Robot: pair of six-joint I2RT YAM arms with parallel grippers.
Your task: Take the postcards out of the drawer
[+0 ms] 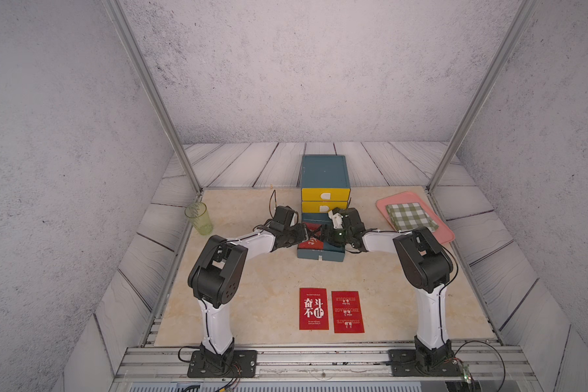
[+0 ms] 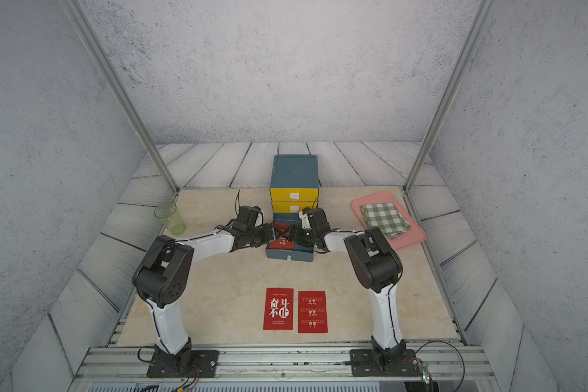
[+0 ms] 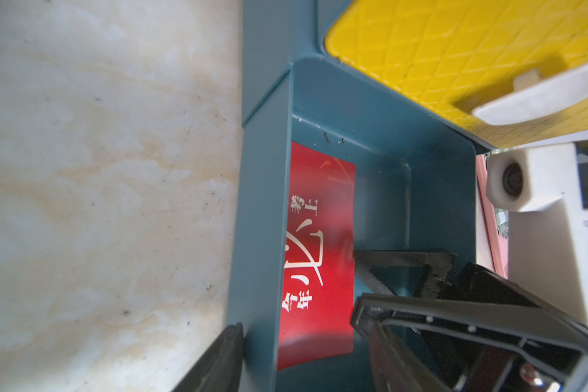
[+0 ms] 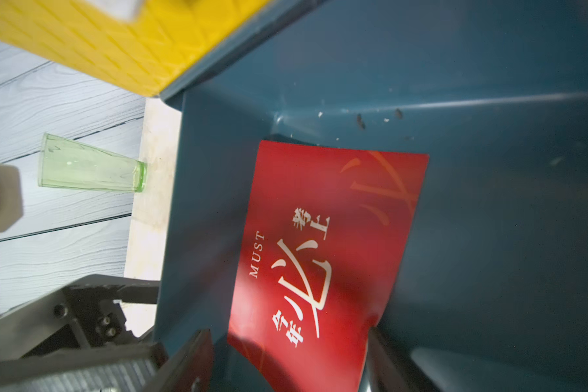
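The open bottom drawer [image 1: 320, 256] of the blue-and-yellow cabinet [image 1: 324, 176] holds a red postcard [image 4: 313, 254]. My left gripper is open at the drawer's left wall, one finger on each side of it. My right gripper is open over that postcard, its fingertips low by the card's sides. In the top views both grippers meet closely over the drawer. Two more red postcards, lie side by side on the table in front.
A green glass [image 1: 199, 219] stands at the left. A pink tray [image 1: 441, 232] with a folded checked cloth [image 1: 408, 215] lies at the right. The table between drawer and front postcards is clear.
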